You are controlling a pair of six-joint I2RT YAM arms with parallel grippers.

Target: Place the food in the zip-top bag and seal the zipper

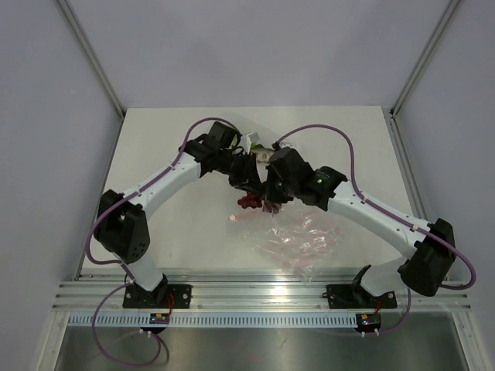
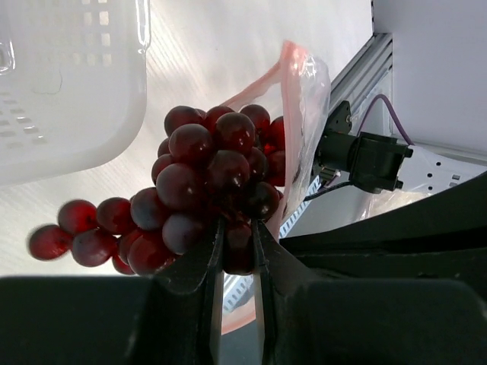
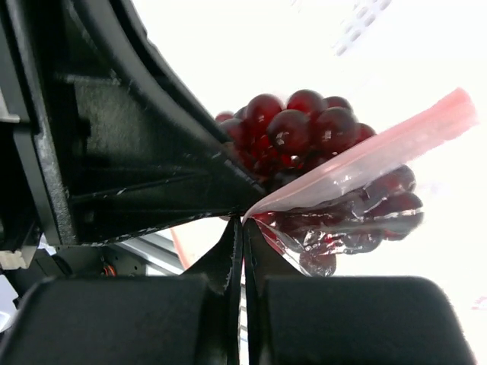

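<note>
A bunch of dark red grapes (image 2: 205, 171) hangs from my left gripper, which is shut on it. My right gripper is shut on the pink-edged rim of the clear zip top bag (image 3: 365, 156). In the right wrist view some grapes (image 3: 304, 125) show above the pink rim and others through the clear film below it. Part of the bunch is therefore at the bag's mouth, while a tail of grapes (image 2: 91, 232) sticks out to the left, outside the bag. From above, the bag (image 1: 298, 232) spreads toward the front right, below both grippers.
A white perforated basket (image 2: 68, 84) stands close beside the grapes in the left wrist view. Both arms nearly touch at the middle of the table. The white table (image 1: 170, 239) is bare at the left and far right.
</note>
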